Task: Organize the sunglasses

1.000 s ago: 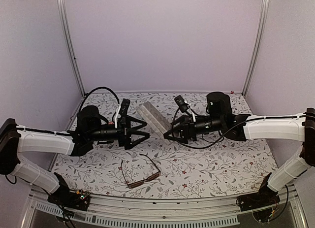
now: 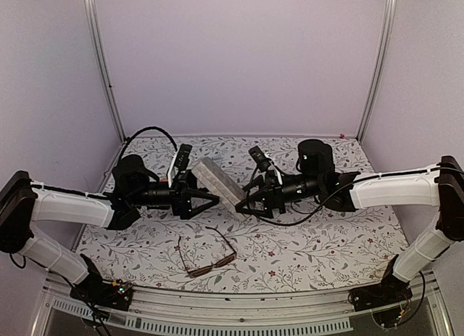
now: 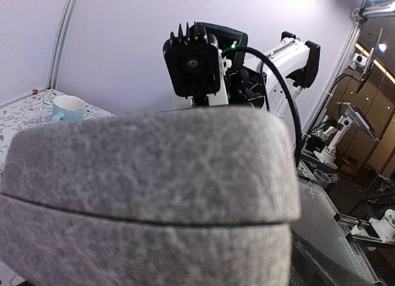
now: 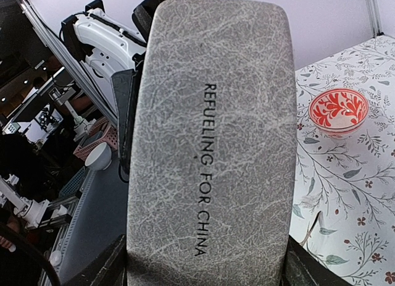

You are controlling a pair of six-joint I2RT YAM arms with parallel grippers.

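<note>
A grey marbled glasses case (image 2: 217,183), printed "REFUELING FOR CHINA", is held raised and tilted by my right gripper (image 2: 257,198), which is shut on its lower end. My left gripper (image 2: 199,194) is part open at the case's upper end, which fills much of the left wrist view (image 3: 148,168); whether it touches is unclear. The sunglasses (image 2: 210,265) lie on the floral table below, temples spread toward the back.
In the wrist views, a light blue mug (image 3: 68,110) and a red-patterned bowl (image 4: 338,110) stand on the table. The front right of the table (image 2: 326,256) is clear.
My right gripper and the case have moved left, bringing the case's upper end closer into my left gripper. The sunglasses have not moved.
</note>
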